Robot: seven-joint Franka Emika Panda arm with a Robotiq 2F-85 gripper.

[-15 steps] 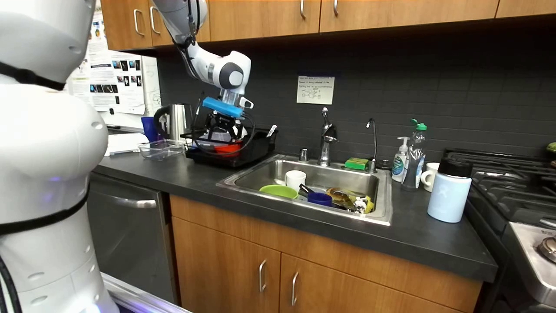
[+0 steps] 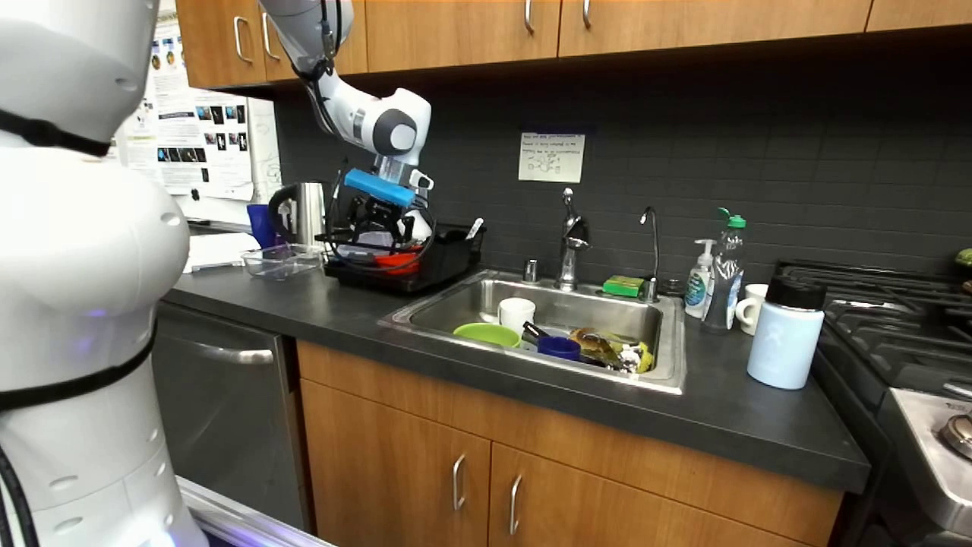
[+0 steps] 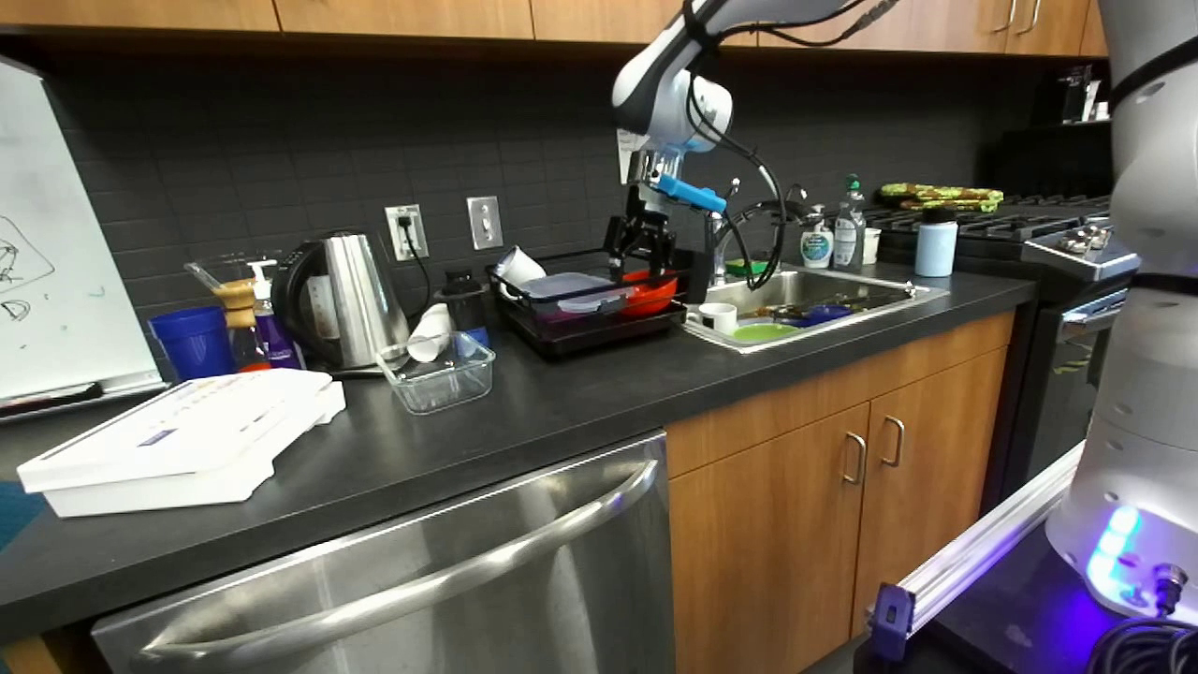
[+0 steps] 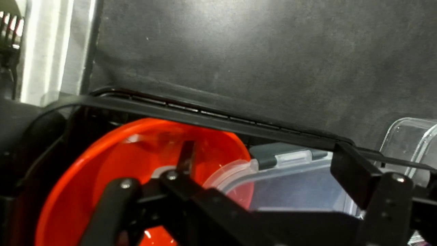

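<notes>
My gripper stands open above the dish rack, its fingers wide apart. In the wrist view one finger (image 4: 186, 158) is over the red bowl (image 4: 94, 164), and the other finger (image 4: 354, 176) is over the far end of a clear lidded container (image 4: 295, 186). That container rests partly over the bowl's rim. Exterior view 2 has the gripper (image 3: 640, 249) low over the black dish rack (image 3: 562, 337), with the red bowl (image 3: 653, 294) just beside it. Whether the fingers touch the container is unclear.
The sink (image 2: 670, 365) beside the rack holds a white mug (image 2: 515, 313), a green bowl (image 2: 487, 333) and a blue cup (image 2: 558, 347). A clear glass dish (image 3: 444, 382), a kettle (image 3: 365, 294) and a white box (image 3: 180, 438) stand on the rack's other side. The counter right in front of the rack is bare.
In exterior view 1 my gripper has shifted slightly left over the rack, away from the sink. The rack and sink contents look unmoved.
</notes>
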